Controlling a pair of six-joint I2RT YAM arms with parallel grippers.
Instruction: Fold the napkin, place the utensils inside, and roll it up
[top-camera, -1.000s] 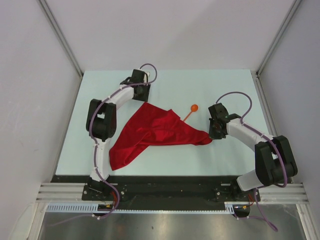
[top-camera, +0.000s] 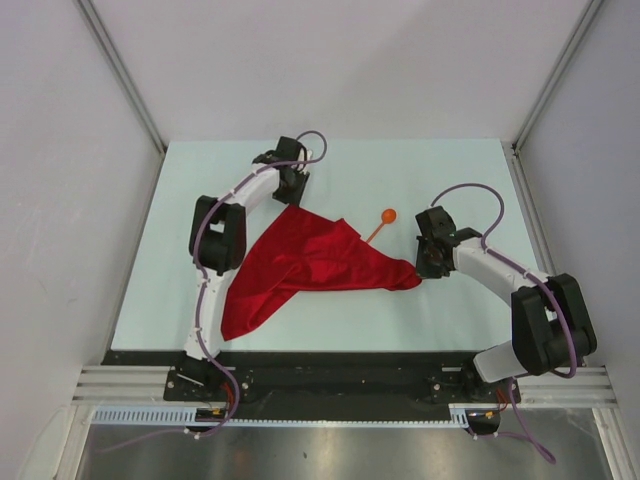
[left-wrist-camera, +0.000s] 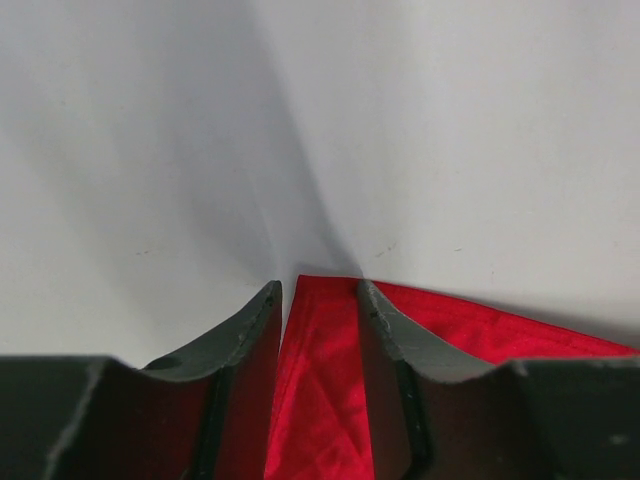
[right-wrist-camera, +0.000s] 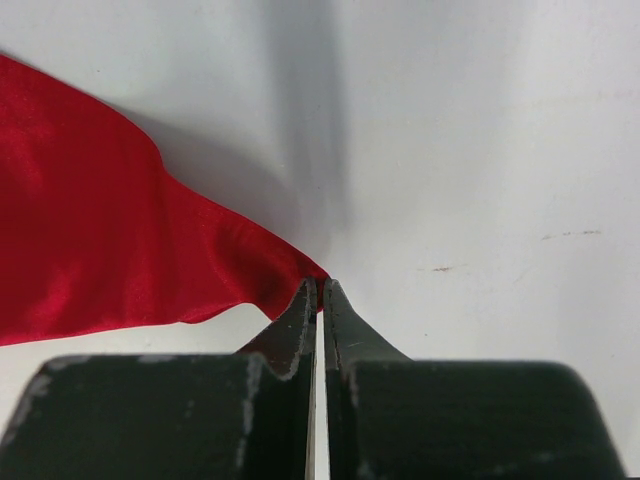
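Note:
A red napkin lies crumpled across the white table. My left gripper is at its upper-left corner, fingertips parted with the corner's edge between or beneath them; in the top view it sits at the back left. At the napkin's right tip, my right gripper is shut, its fingertips pinched at that corner. An orange spoon lies behind the napkin, its handle running down toward the cloth. Whether other utensils lie under the napkin cannot be seen.
The table is bare at the back middle, along the front and at the far right. Pale walls or panels stand on the sides and back.
My left gripper has shifted slightly right and down onto the napkin's upper corner. The right gripper and spoon look unmoved.

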